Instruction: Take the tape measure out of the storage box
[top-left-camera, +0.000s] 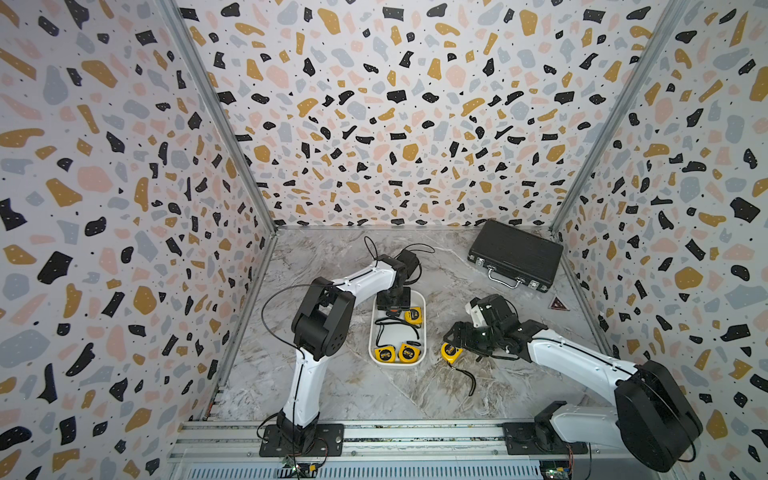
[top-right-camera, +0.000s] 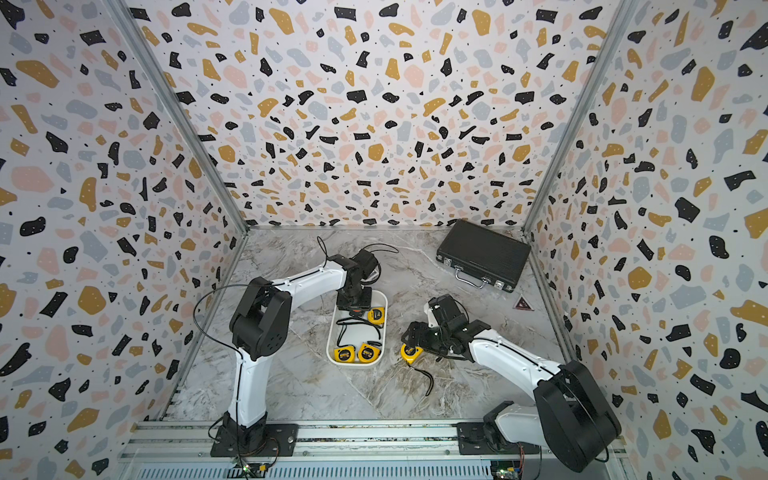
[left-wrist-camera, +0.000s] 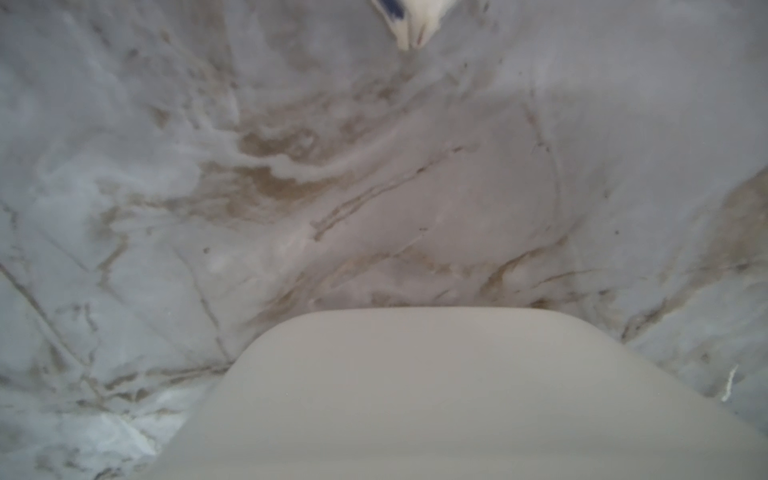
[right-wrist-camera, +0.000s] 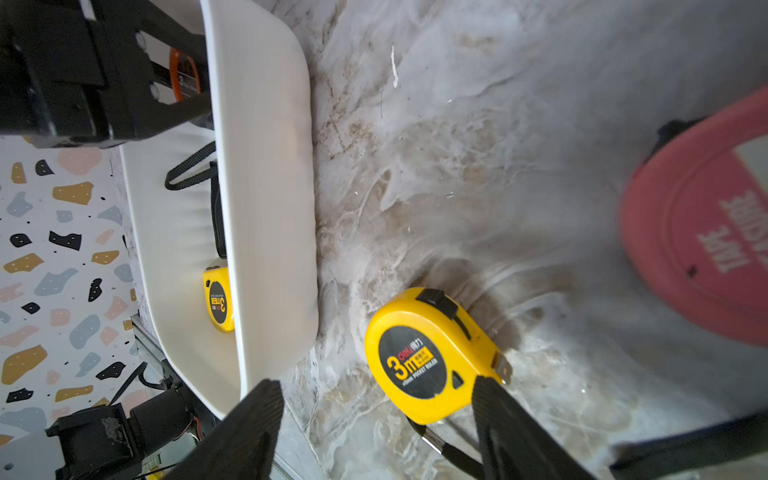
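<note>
My left gripper (top-left-camera: 394, 309) reaches down into the far end of the white storage box (top-left-camera: 425, 340). It is shut on an orange-rimmed tape measure (right-wrist-camera: 185, 74), visible between its fingers in the right wrist view. Yellow tape measures also lie in the box: one (top-left-camera: 413, 317) beside the left gripper, two more (top-left-camera: 385, 353) at the near end. My right gripper is open over the table. A yellow tape measure (right-wrist-camera: 428, 356) lies below and between its fingers, apart from them. The left wrist view does not show its own fingers.
A red tape measure (right-wrist-camera: 704, 232) lies on the table right of the yellow one, with a black strap (right-wrist-camera: 696, 448) nearby. A black briefcase (top-left-camera: 516, 254) stands at the back right. The front table area is clear.
</note>
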